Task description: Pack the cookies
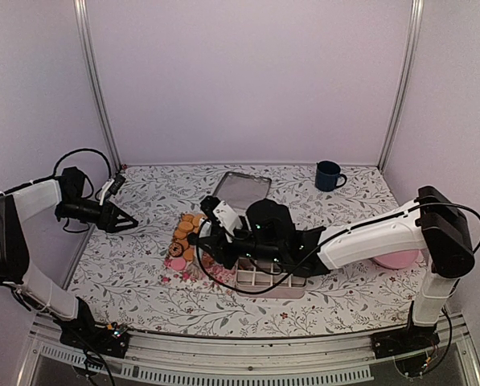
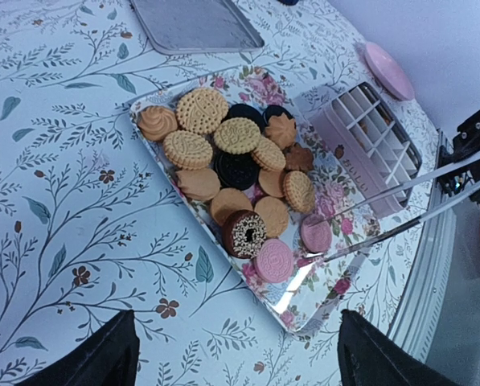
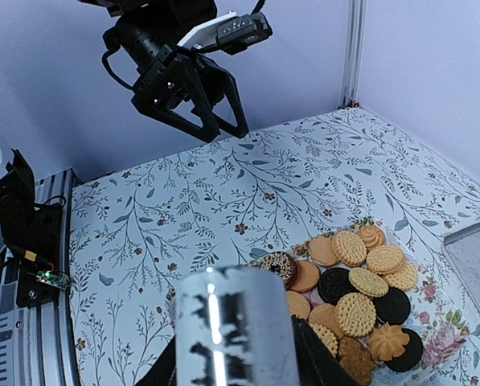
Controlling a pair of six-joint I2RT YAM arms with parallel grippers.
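Several cookies, round, ridged, dark and brown, crowd the far part of a flowered tray [image 2: 310, 318] in the left wrist view. Nearer its front lie a pink cookie [image 2: 273, 260] and a second pink cookie [image 2: 317, 235]. Metal tongs [image 2: 400, 233] reach down to these two, their tips apart; contact cannot be told. My right gripper is closed around the tongs, whose shiny upper end stands between its fingers. A compartment box [image 1: 270, 294] stands right of the tray, partly under the right arm. Off to the left, my left gripper [image 1: 133, 223] hangs open and empty.
A grey metal tray [image 1: 241, 190] lies behind the cookies. At the back right stands a dark blue mug [image 1: 328, 176], and a pink plate [image 1: 396, 259] sits at the right, partly hidden by the right arm. The left part of the flowered tabletop is clear.
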